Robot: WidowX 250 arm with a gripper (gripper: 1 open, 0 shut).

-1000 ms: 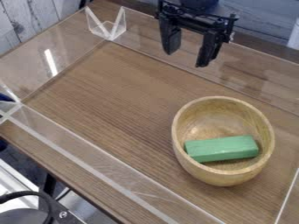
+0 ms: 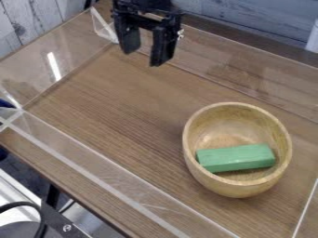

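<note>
My black gripper (image 2: 141,51) hangs at the top centre-left of the camera view, over bare wooden table, its two dark fingers apart with nothing seen between them. At the lower right a round wooden bowl (image 2: 199,130) holds a green block (image 2: 236,157), lying toward the front of its inside.
The wooden table (image 2: 112,130) is mostly clear through the middle and left. A small clear, wire-like object (image 2: 112,28) stands at the top left, partly behind the arm. Clear strips run along the left side, and black cables lie at the lower left corner.
The arm and gripper have moved left across the back of the table, from right of centre toward the top left. The bowl and green block have not moved.
</note>
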